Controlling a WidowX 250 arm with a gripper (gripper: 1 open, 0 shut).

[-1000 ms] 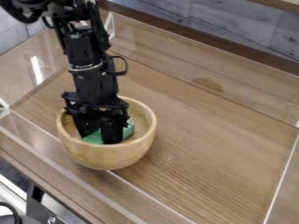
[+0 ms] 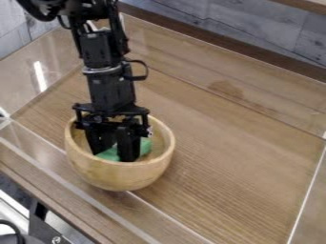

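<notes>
A light wooden bowl (image 2: pixel 117 172) stands near the front left of the wooden table. A green object (image 2: pixel 139 147) sits inside it. My black gripper (image 2: pixel 117 148) reaches down into the bowl over the green object and is shut on it, though its fingertips are partly hidden by the rim and by the gripper body.
The table top (image 2: pixel 242 143) is bare to the right and behind the bowl. A grey panelled wall (image 2: pixel 254 29) runs along the back. A dark fixture lies at the lower left corner, off the table's edge.
The arm has moved slightly to the right, with the gripper still sitting in the bowl. The bowl has hardly moved.
</notes>
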